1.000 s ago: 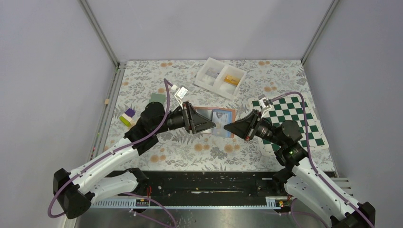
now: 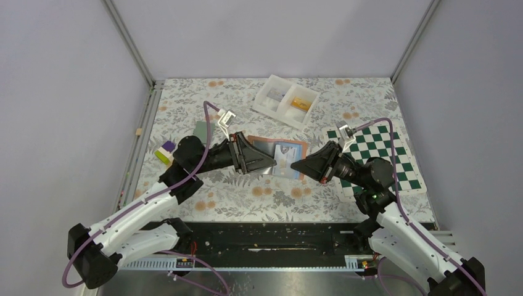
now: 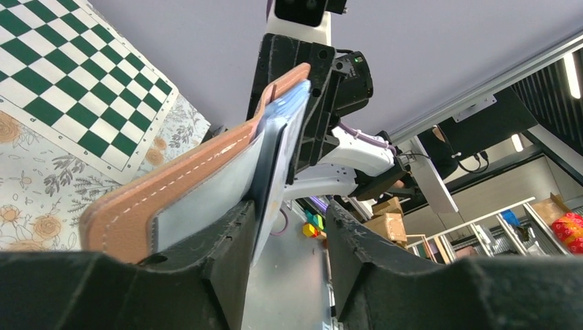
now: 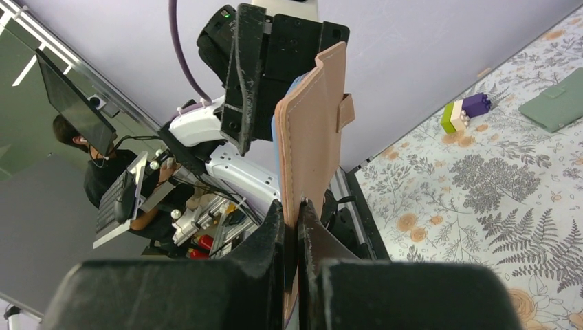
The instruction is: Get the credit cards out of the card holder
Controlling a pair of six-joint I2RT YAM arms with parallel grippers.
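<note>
The tan leather card holder [image 2: 304, 151] is held spread above the table between my two grippers, with pale and blue cards [image 2: 285, 155] showing on its inner face. My right gripper is shut on the holder's edge, its dark fingers pinching the leather. In the left wrist view, the fingers of my left gripper stand apart. A light card [image 3: 287, 161] sticks out from the holder [image 3: 172, 182] into that gap, near the left finger and with clear space to the right finger. Whether the left finger touches the card cannot be told.
A white two-part tray [image 2: 275, 113] stands at the back, a yellow-orange item in its right compartment. A green checkered board [image 2: 376, 148] lies on the right. Coloured blocks [image 4: 465, 113] and a grey-green folder [image 4: 555, 100] rest on the left. The table's front middle is clear.
My left gripper has shifted slightly leftward in the top view. The right gripper and the holder have stayed almost in place.
</note>
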